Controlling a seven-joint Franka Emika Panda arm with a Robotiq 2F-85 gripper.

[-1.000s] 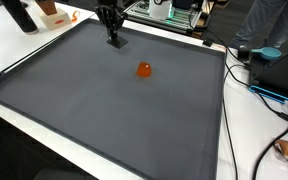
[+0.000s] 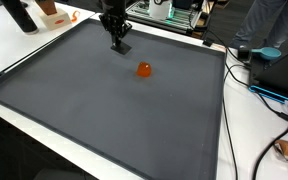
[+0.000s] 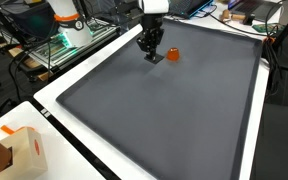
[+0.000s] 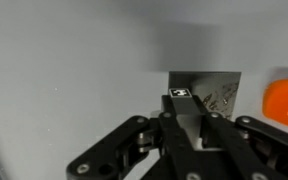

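Near the far edge of the grey board, my gripper [image 2: 115,29] points down over a dark, flat square piece [image 2: 122,47]. In the wrist view, the square piece [image 4: 221,88] shows a scuffed, shiny surface above and to the right of the fingertips. A narrow grey part with a small black-and-white mark [image 4: 180,92] stands between the fingers, and my gripper is shut on it. It seems to belong to the square piece, but the join is hidden. An orange, rounded object [image 2: 144,69] sits apart on the board; the wrist view cuts it off at the right.
The grey board [image 3: 154,110] is otherwise clear, with wide free room on its near side. Cables [image 2: 264,92] and equipment lie beyond its edges. An orange-and-white item [image 2: 55,14] stands outside the far left edge.
My gripper and the dark square piece have shifted slightly to the right and towards the camera in exterior view 1. The orange object has stayed in place.
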